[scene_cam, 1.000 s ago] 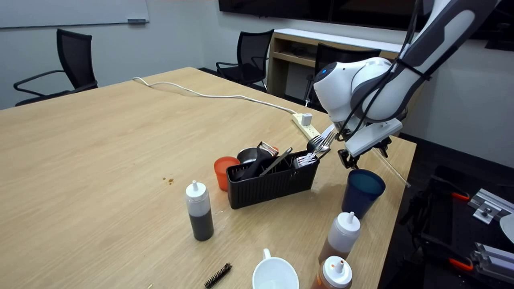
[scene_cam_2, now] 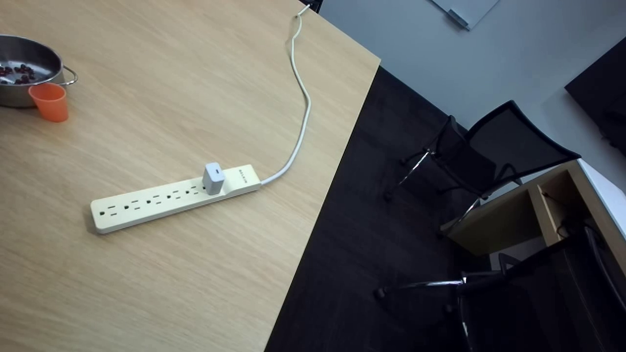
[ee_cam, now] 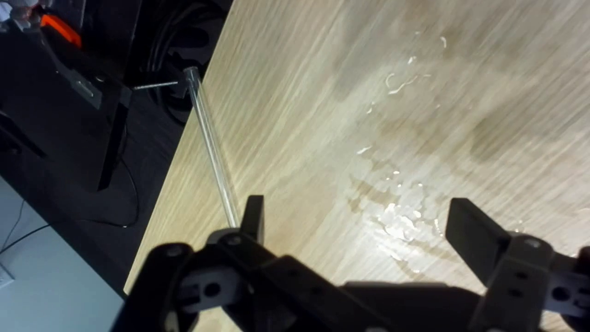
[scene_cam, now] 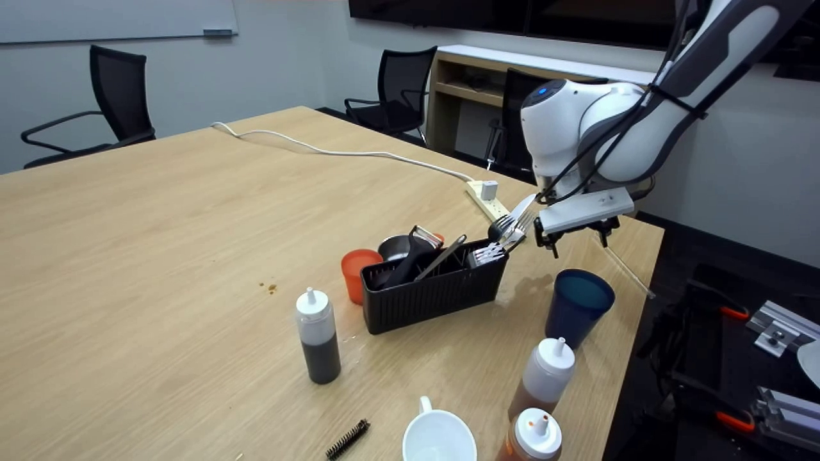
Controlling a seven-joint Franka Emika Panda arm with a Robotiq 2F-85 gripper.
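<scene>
My gripper [scene_cam: 580,239] hangs above the table's right side, behind the dark blue cup [scene_cam: 582,299]. In the wrist view the gripper has its fingers wide apart, with only bare table and wet, shiny patches visible between them. A clear rod [ee_cam: 213,149] lies near the table edge, its lower end hidden by the left finger. The black basket [scene_cam: 434,303] of utensils sits to the left of the gripper in exterior view 1. Exterior view 2 does not show the gripper.
Squeeze bottles [scene_cam: 319,338], a white mug [scene_cam: 439,438] and a small black brush [scene_cam: 348,439] stand or lie toward the front. An orange cup [scene_cam: 359,273] is beside the basket. A power strip [scene_cam_2: 176,197] lies behind it. The table's left side is mostly clear.
The gripper is still just behind the blue cup, but its tilt has levelled out. The objects on the table look unmoved.
</scene>
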